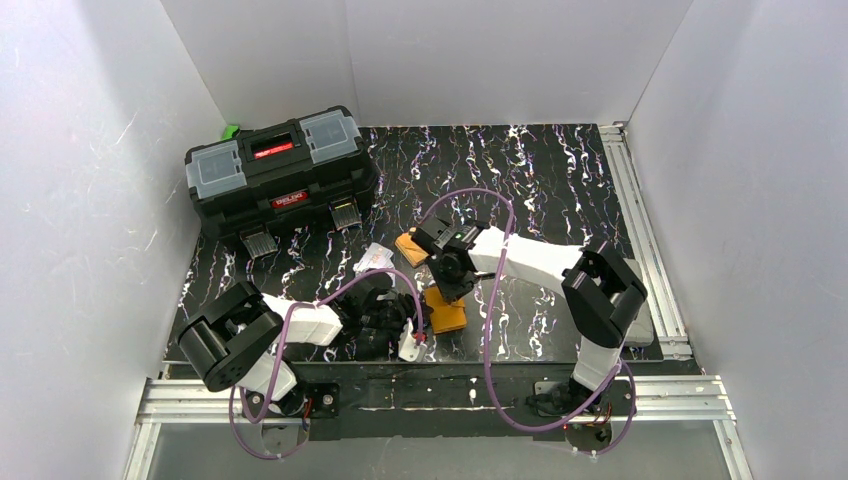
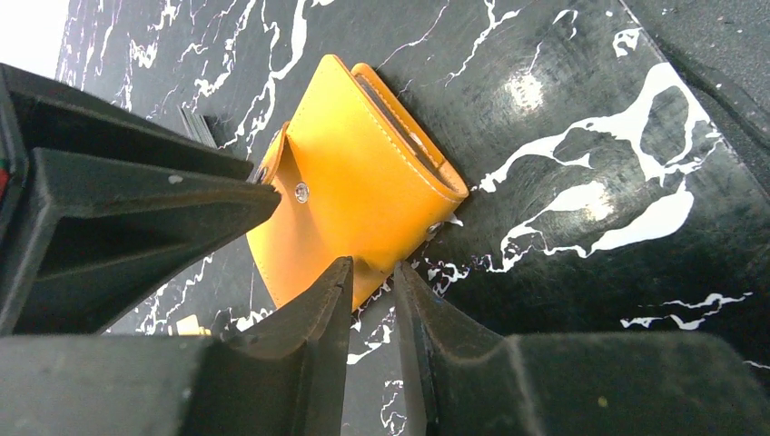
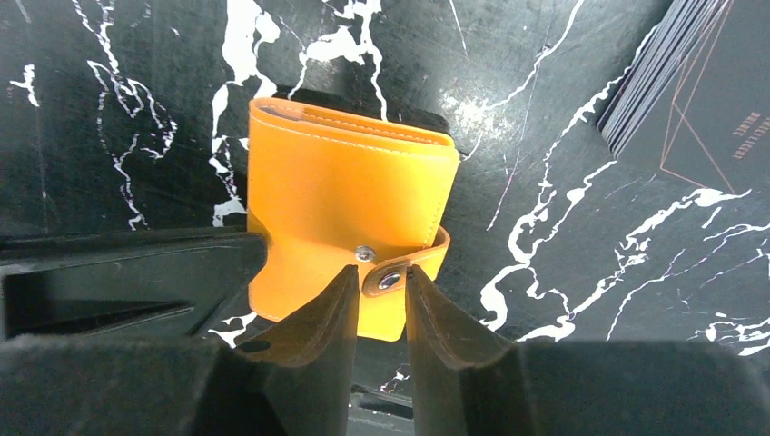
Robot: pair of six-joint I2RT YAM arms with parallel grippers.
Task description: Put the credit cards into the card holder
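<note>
An orange card holder (image 3: 340,195) lies on the dark marbled table. My left gripper is shut on its edge near one corner, seen in the left wrist view. The strap (image 3: 390,275) stands unfastened and bent away from the front, its snap apart from the metal stud (image 3: 365,253). My right gripper is partly open, with the strap's end between its fingertips. A stack of dark grey cards (image 3: 699,100) sits at the upper right of the right wrist view, apart from the holder. Whether cards are inside the holder does not show.
A black toolbox (image 1: 285,180) stands at the back left. Orange items (image 1: 410,247) and white, card-like items (image 1: 376,258) lie behind the grippers. Both arms crowd round the holder, while the table's back right is clear.
</note>
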